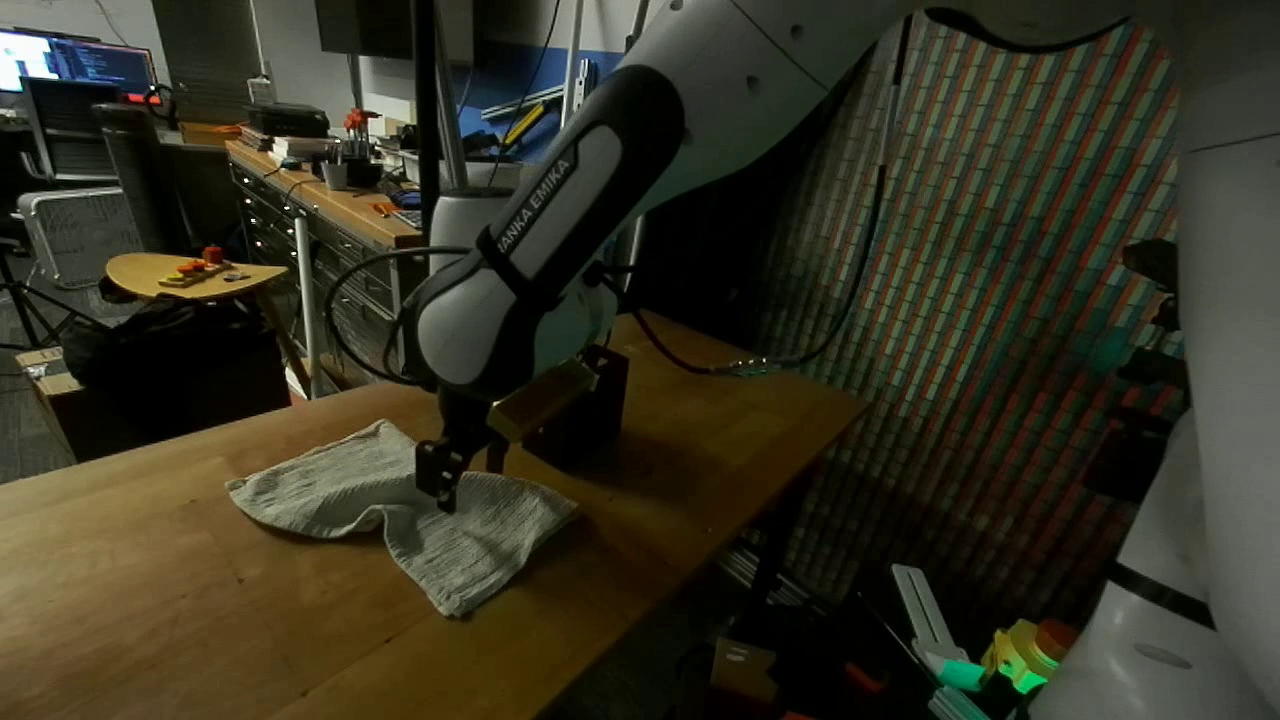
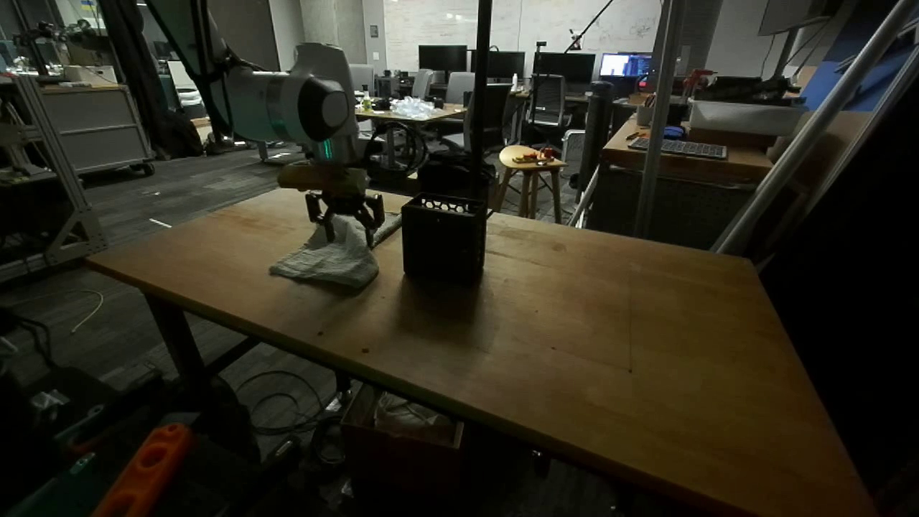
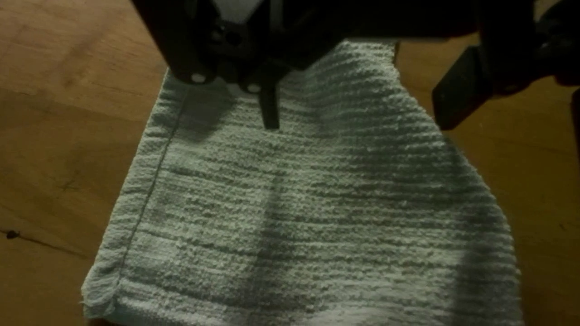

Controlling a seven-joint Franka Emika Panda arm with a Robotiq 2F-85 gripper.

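Observation:
A grey-white ribbed towel point(image 1: 474, 546) lies crumpled on the wooden table, a raised fold running across its middle. In the second exterior view the towel point(image 2: 332, 258) sits left of the black box. My gripper point(image 1: 469, 487) is low over the towel and points down. Seen from the wrist, the two fingers of the gripper stand apart, with towel cloth point(image 3: 304, 217) showing below and between them. One finger is over the cloth; the other appears near its right edge. Whether the fingertips touch the cloth I cannot tell. Nothing is gripped.
A black open-topped box point(image 2: 444, 241) stands close beside the gripper and towel. The rest of the wooden table point(image 2: 620, 336) is clear, with its front edge point(image 2: 284, 340) near. A round stool with toys point(image 1: 192, 274) stands beyond the table.

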